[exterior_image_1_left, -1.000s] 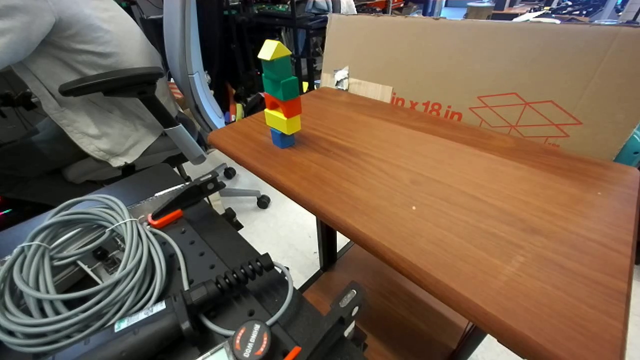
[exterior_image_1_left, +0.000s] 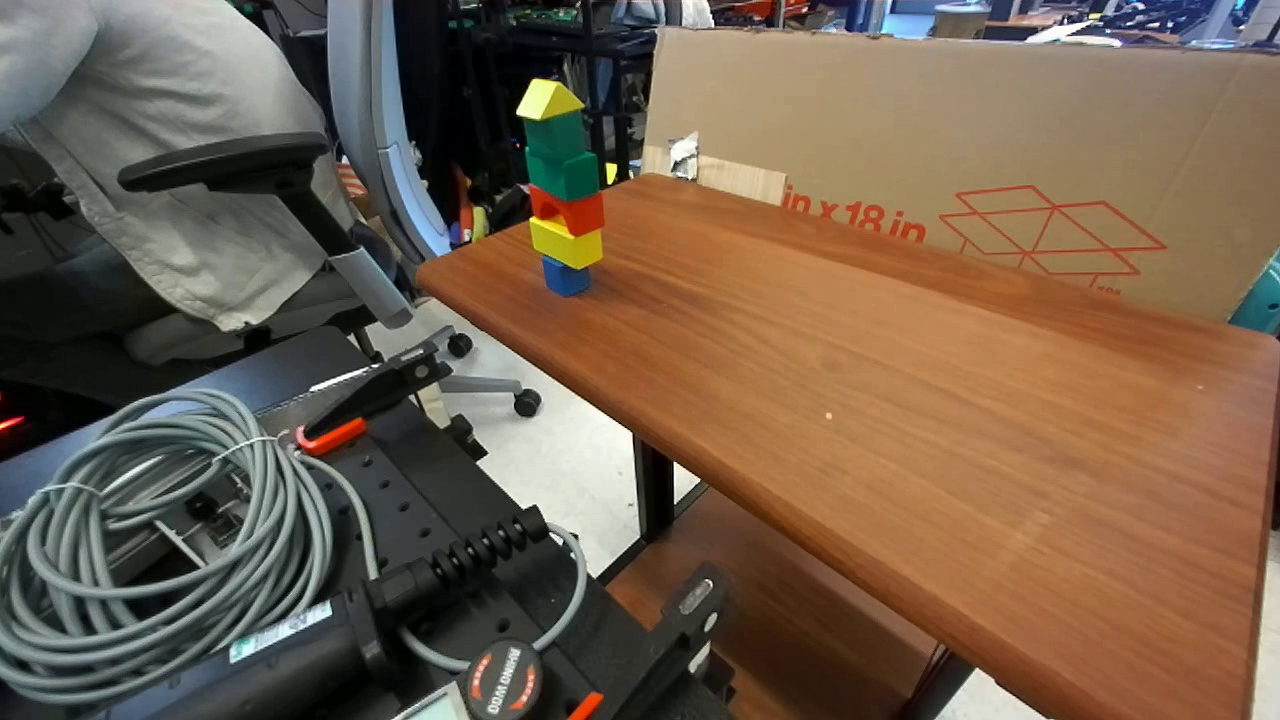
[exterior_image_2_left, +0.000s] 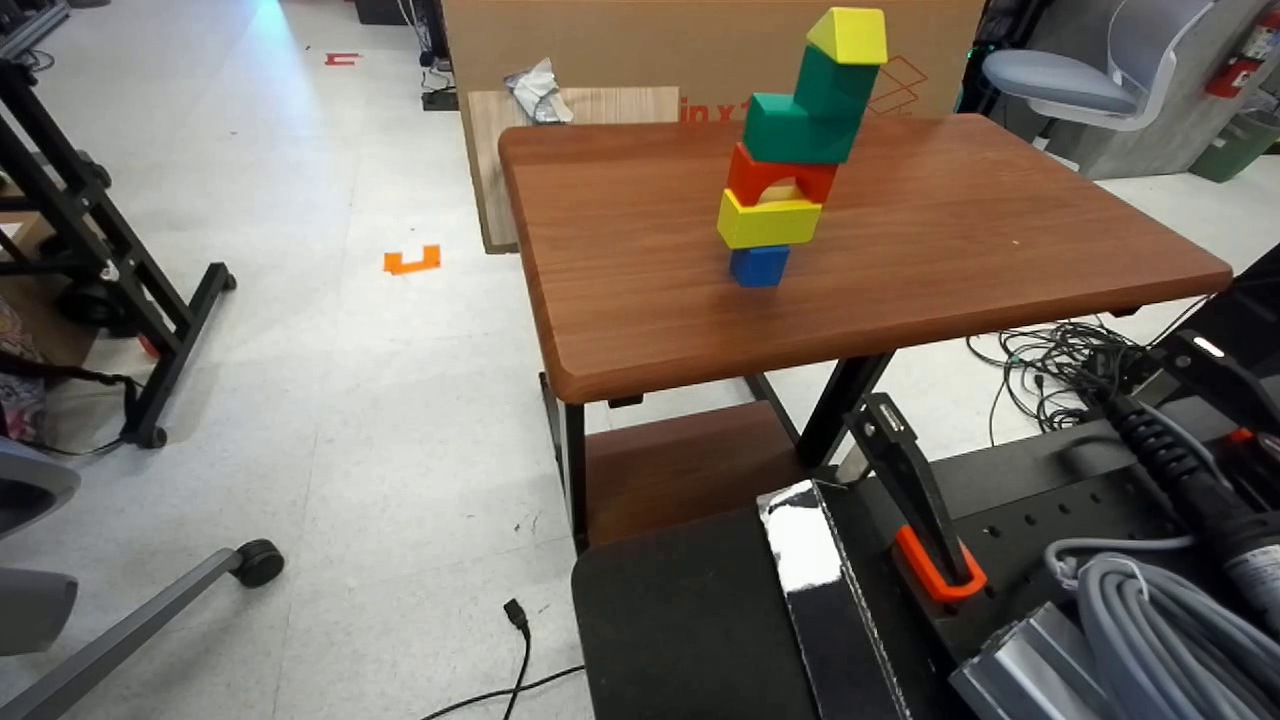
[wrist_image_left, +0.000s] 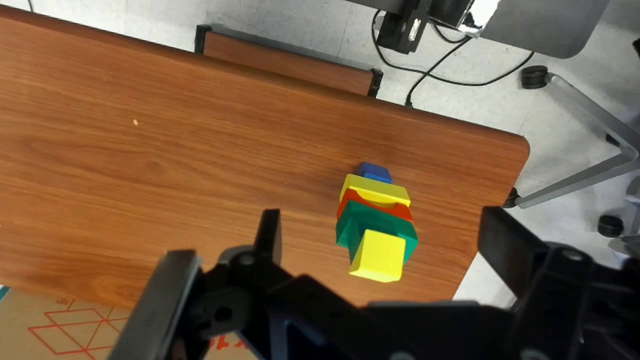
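Note:
A tower of blocks stands on the wooden table (exterior_image_1_left: 864, 360), near one end. At its base is a blue block (exterior_image_1_left: 566, 277), then a yellow block (exterior_image_1_left: 566, 244), a red arch block (exterior_image_2_left: 780, 178), two green pieces (exterior_image_2_left: 797, 127) or one stepped piece, and a yellow triangular block (exterior_image_2_left: 849, 36) on top. Seen from above in the wrist view, the tower's yellow top (wrist_image_left: 380, 255) appears between the spread fingers of my gripper. The gripper is open, its fingers touching nothing. Neither exterior view shows the gripper.
Most of the tabletop is bare. A cardboard sheet (exterior_image_1_left: 960, 156) rises along the table's far side. Coiled grey cable (exterior_image_1_left: 180, 540) lies on the black cart on the near side. A chair (exterior_image_1_left: 384, 144) with a seated person is beyond the tower's end.

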